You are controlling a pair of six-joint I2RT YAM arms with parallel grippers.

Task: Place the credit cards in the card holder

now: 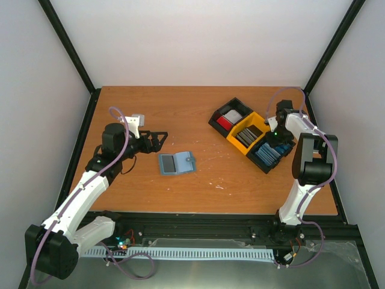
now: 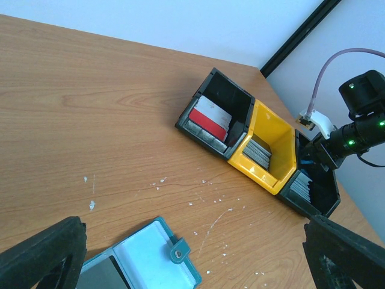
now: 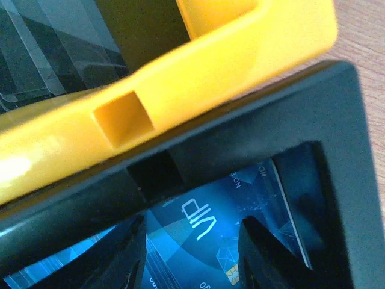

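Observation:
Blue credit cards fill the black bin at the right end of a row of three. My right gripper is down over them, fingertips part-way apart at the cards, with no card clearly between them. The open card holder, blue-grey with a clasp, lies at the table's middle, also low in the left wrist view. My left gripper hangs open above the table left of the holder, nothing between its fingers.
A yellow bin of grey cards adjoins the blue cards' bin, and a black bin of red and white cards adjoins the yellow one. The wooden table is otherwise clear, apart from pale flecks.

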